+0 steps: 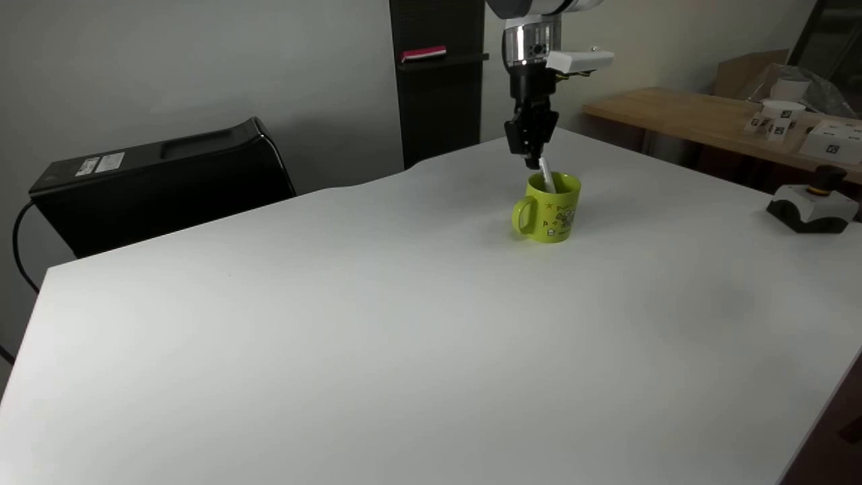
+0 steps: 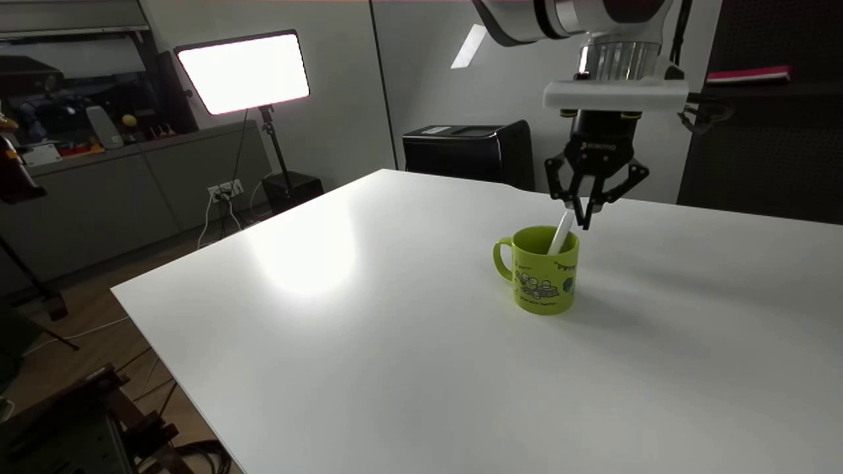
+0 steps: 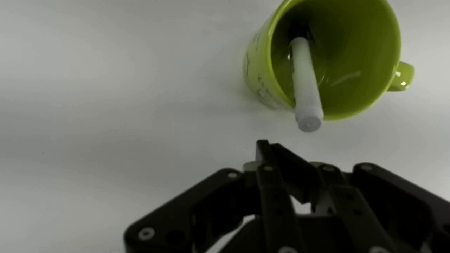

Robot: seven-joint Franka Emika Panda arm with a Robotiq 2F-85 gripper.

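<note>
A lime-green mug [image 2: 545, 276] with printed drawings stands upright on the white table, its handle to the left in both exterior views. A white marker [image 3: 307, 84] leans inside it, dark end down, with its pale end sticking out over the rim. My gripper is above and beside the mug, its dark fingers drawn together at the tips. Nothing clear shows between them. In the wrist view the marker's end is in plain sight, apart from the fingertips. From outside, the gripper [image 2: 584, 225] looks very close to the marker's top; contact cannot be told there.
White table [image 1: 323, 323] lies bare around the mug. A black and white device with a dark knob [image 1: 816, 202] sits at the right edge. Behind the table are a black machine [image 1: 161, 178] and a wooden side table [image 1: 687, 117].
</note>
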